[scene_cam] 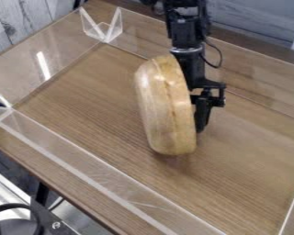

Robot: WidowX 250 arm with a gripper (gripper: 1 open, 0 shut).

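Note:
My gripper (201, 95) is partly behind a large tan bowl (164, 106), which is tipped up on its side in the centre of the camera view, its outer surface showing. The fingers are partly hidden behind the bowl, and its inside is out of sight.
The wooden table (88, 147) has wide clear room to the left, right and front. A clear plastic piece (103, 26) lies at the back left. A dark cable runs at the lower left corner, near the table's edge.

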